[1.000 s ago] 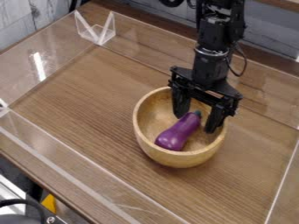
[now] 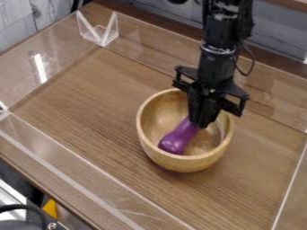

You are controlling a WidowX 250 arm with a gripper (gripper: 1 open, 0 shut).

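Observation:
A tan bowl (image 2: 166, 156) sits on the wooden table, right of centre. A purple elongated object (image 2: 178, 139) lies in it, slanting from the lower left toward the upper right. My black gripper (image 2: 199, 115) is over the back of the bowl, its lower end at the upper end of the purple object. Whether the fingers are around that object or just above it, and how far they are open, I cannot tell.
A clear acrylic V-shaped stand is at the back left. The table's left and front areas are bare wood. Dark items lie beyond the table's lower-left edge.
The gripper has stayed about where it was over the bowl, its fingers drawing closer together. The purple object has shifted slightly to the left.

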